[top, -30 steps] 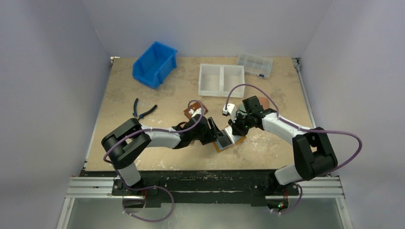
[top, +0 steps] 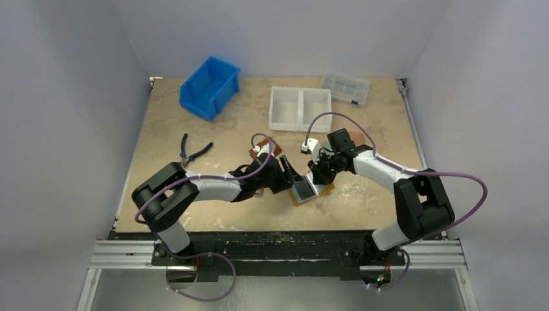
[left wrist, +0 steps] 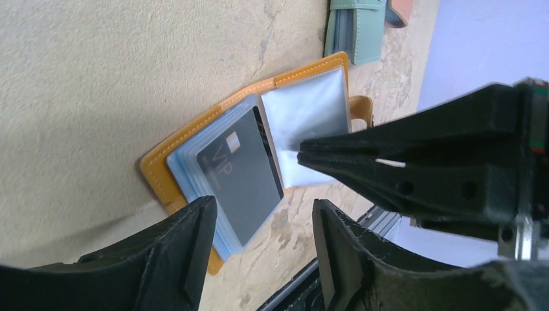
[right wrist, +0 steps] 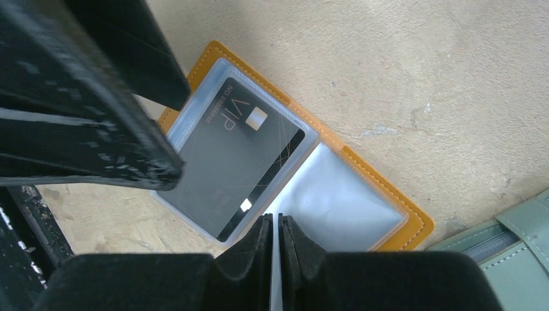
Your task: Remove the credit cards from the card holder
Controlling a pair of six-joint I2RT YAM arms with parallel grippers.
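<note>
An orange card holder [right wrist: 408, 227] lies open on the table, with a stack of cards in a clear sleeve, a dark VIP card [right wrist: 236, 155] on top, and a white panel [left wrist: 304, 110] beside it. My right gripper is shut at the white panel; whether it pinches the panel is hard to tell. My left gripper stands open over the lower edge of the card stack, with nothing visibly between its fingers.
A teal holder [left wrist: 353, 35] lies beside the orange one. Pliers [top: 194, 152], a blue bin [top: 208, 87], a white divided tray [top: 299, 109] and a clear box [top: 345, 87] surround the work area. The front left is clear.
My left arm has shifted slightly to the left. The right arm has moved very little.
</note>
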